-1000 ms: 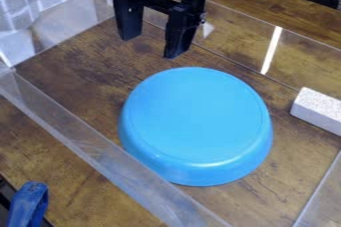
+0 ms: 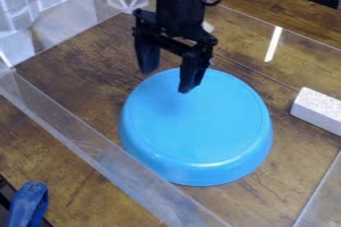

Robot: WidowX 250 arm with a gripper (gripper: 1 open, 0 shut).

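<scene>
My black gripper hangs from the top centre, open, its two fingers pointing down with nothing seen between them. It is over the back part of a large upturned blue round bowl or disc that rests on the wooden surface. Whether the fingertips touch the blue disc cannot be told from this view.
A white block lies at the right. A blue object lies at the lower left, outside a clear plastic edge. A small light object shows partly behind the arm. The wood to the left is bare.
The gripper has come down from higher up toward the back of the blue disc. The disc and other objects have not visibly moved.
</scene>
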